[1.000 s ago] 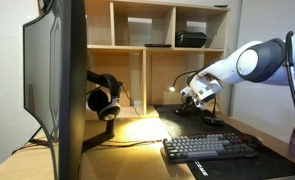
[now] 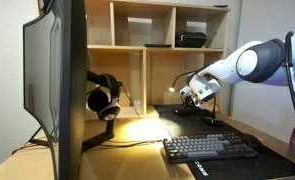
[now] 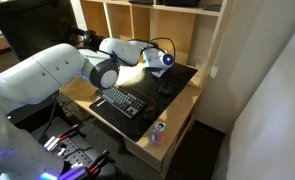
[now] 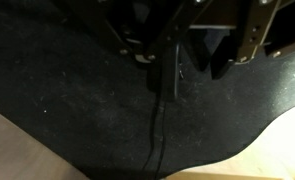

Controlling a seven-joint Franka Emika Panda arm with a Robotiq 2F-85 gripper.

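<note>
My gripper (image 2: pixel 195 100) is at the back of the desk, low over the black desk mat (image 4: pixel 77 110). Its dark linkages (image 4: pixel 252 25) fill the top of the wrist view, and against the black mat the gap between the fingers is hard to make out. A thin dark cable (image 4: pixel 156 135) runs over the mat from beneath the gripper toward the mat's edge. Whether the cable lies between the fingers or under them cannot be seen. In exterior view 2 the wrist (image 3: pixel 155 60) is in sight, but the fingers are too small to judge.
A keyboard (image 2: pixel 209 147) lies on the mat nearer the front. Headphones (image 2: pixel 104 102) hang on a stand at left, beside a large monitor (image 2: pixel 57 80). Wooden shelves (image 2: pixel 144 70) stand behind, holding a black case (image 2: pixel 190 40). A drink can stands on the desk's edge.
</note>
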